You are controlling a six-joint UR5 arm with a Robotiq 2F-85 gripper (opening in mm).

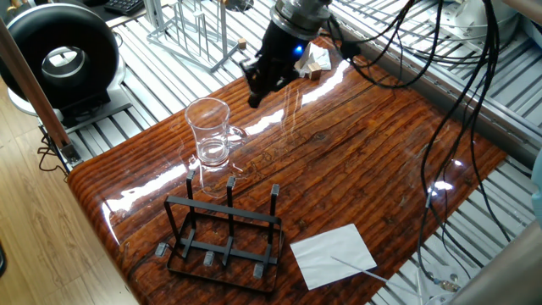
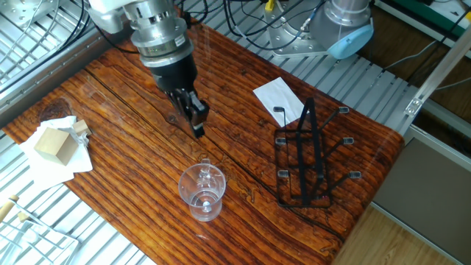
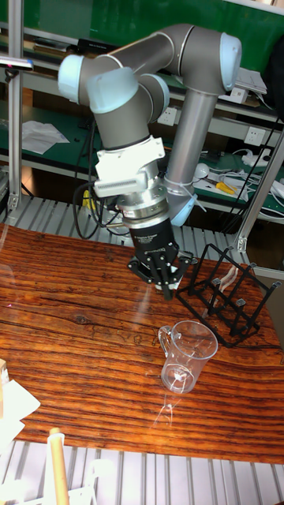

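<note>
A clear glass mug (image 1: 209, 134) stands upright on the glossy wooden table, its handle (image 1: 236, 134) turned toward the gripper's side. The black gripper (image 1: 253, 97) hangs in the air above the table, apart from the mug. In the second exterior view, the gripper (image 2: 197, 126) appears up and to the left of the mug (image 2: 203, 193). From the third exterior view, the gripper (image 3: 166, 288) points down above and behind the mug (image 3: 186, 357). No object shows in its grasp, but the spacing of its fingers is unclear.
A black wire rack (image 1: 227, 241) with upright prongs stands near the table's edge. Beside it lies a flat white sheet (image 1: 333, 256). Wooden blocks (image 2: 56, 146) sit on white paper at another edge. Cables (image 1: 487, 102) hang over one side. The central tabletop is clear except for the mug.
</note>
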